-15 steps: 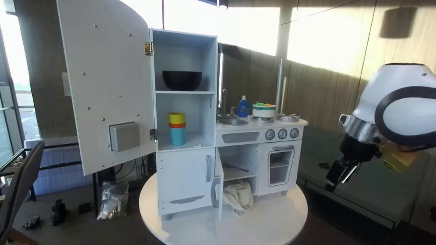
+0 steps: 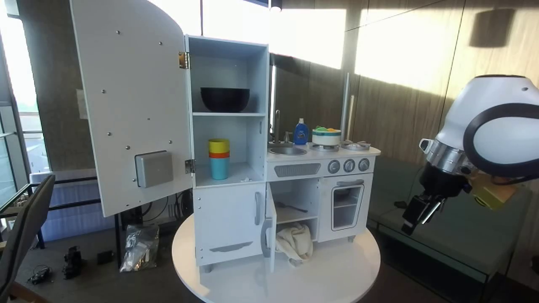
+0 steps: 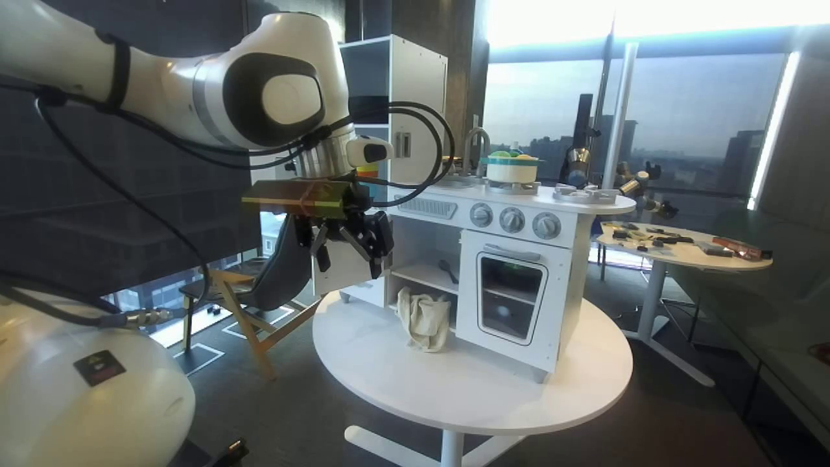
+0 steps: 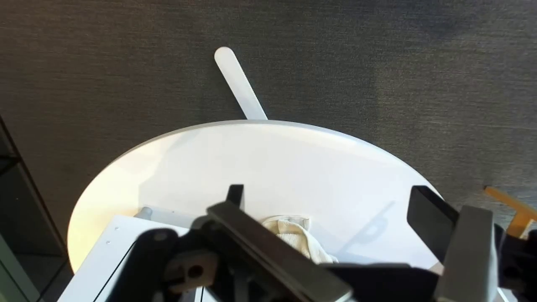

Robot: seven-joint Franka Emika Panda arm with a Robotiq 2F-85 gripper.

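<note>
My gripper (image 2: 417, 224) hangs in the air off to the right of the white toy kitchen in the first exterior view. In the wrist view its fingers (image 4: 428, 221) stand wide apart, and the gripper is open with nothing held. A cream cloth (image 3: 425, 319) droops from the lower cabinet onto the round white table (image 3: 366, 370). Through the wrist view the cloth (image 4: 297, 234) shows below and beyond the fingers, partly covered by them. A dark utensil (image 2: 291, 207) lies on the shelf above the cloth.
The tall cabinet door (image 2: 131, 101) and the lower cabinet door (image 2: 270, 227) stand ajar. Inside are a black bowl (image 2: 225, 100) and stacked cups (image 2: 219, 166). A blue bottle (image 2: 301, 132) and a white pot (image 2: 326, 137) stand on the counter. The table's front is clear.
The arm and gripper have risen very slightly. Cloth, doors, bowl and cups are where they were.
</note>
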